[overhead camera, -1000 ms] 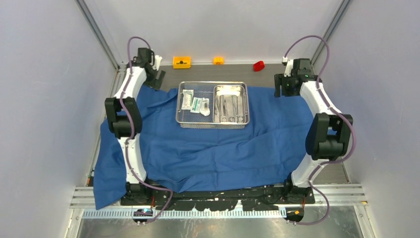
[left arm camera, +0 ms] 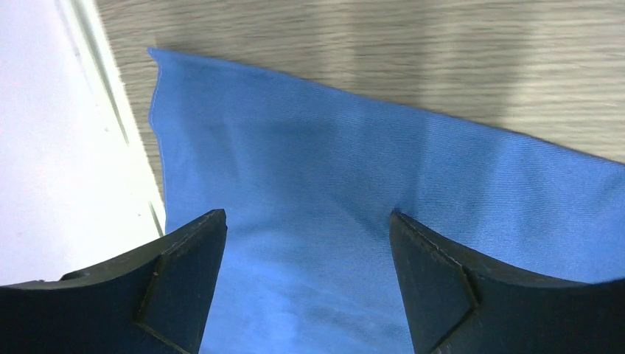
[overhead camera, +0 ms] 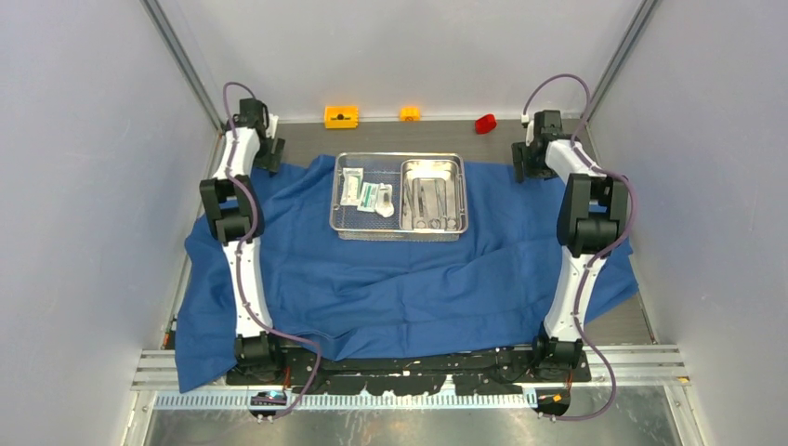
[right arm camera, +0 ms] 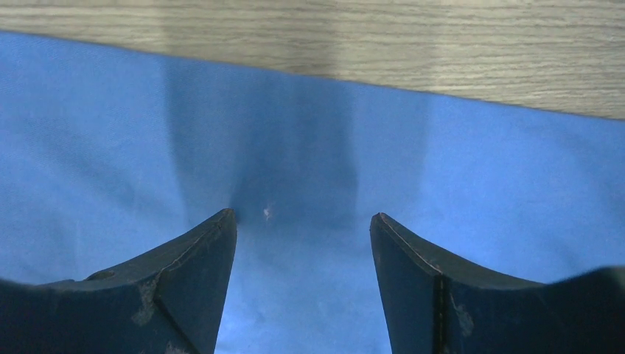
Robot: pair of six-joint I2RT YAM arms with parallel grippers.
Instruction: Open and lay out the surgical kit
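Note:
A blue drape (overhead camera: 409,288) covers most of the table. The wire mesh basket (overhead camera: 372,236) stands on it near the far edge, uncovered. Inside lie several white and green packets (overhead camera: 352,186) on the left and a metal tray (overhead camera: 433,165) of steel instruments (overhead camera: 437,203) on the right. My left gripper stands open over the drape's far left corner, blue cloth showing between its fingers. Over the far right part of the drape, my right gripper is open too. Neither has anything between its fingers.
Along the back wall sit a yellow block (overhead camera: 341,117), a smaller yellow block (overhead camera: 410,113) and a red block (overhead camera: 485,124). Bare wooden table (overhead camera: 311,139) shows behind the drape. Drape in front of the basket is wrinkled but free of objects.
The left gripper has shifted left and down toward the drape's corner. My right gripper has come lower over the cloth while its arm swung inward to the left. The basket has not moved.

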